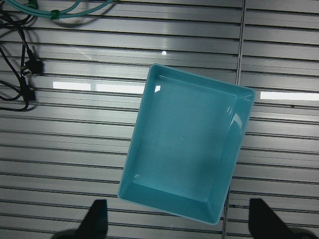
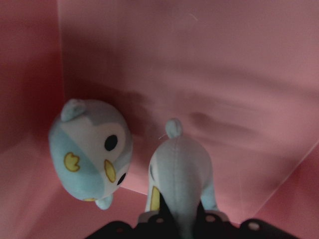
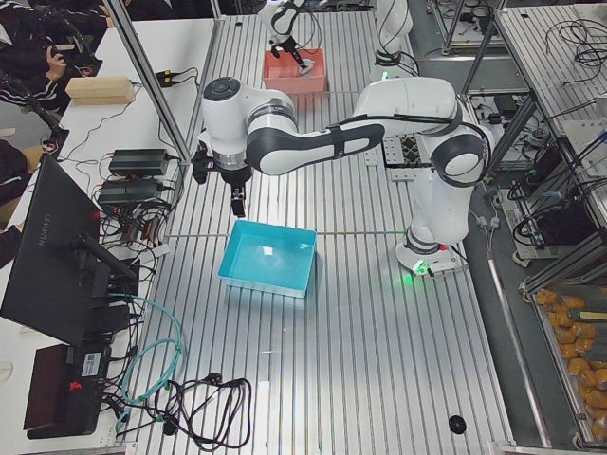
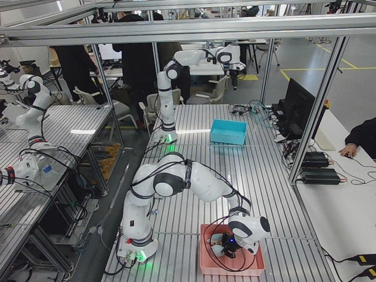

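Note:
A pink bin (image 4: pixel 256 267) holds two light-blue plush penguins. One plush (image 2: pixel 89 149) lies at the bin's left in the right wrist view; the other plush (image 2: pixel 179 169) is between the fingers of my right gripper, which is shut on it down inside the bin. My left gripper hangs empty and open above the table, over the near side of an empty teal bin (image 1: pixel 135 144), its two fingertips wide apart at the bottom of the left wrist view.
Coiled black cables (image 3: pixel 209 417) and a teal cable (image 3: pixel 156 379) lie on the table beside the monitor (image 3: pixel 52 246). Frame posts (image 4: pixel 308 141) border the table. The slatted surface around the teal bin is mostly clear.

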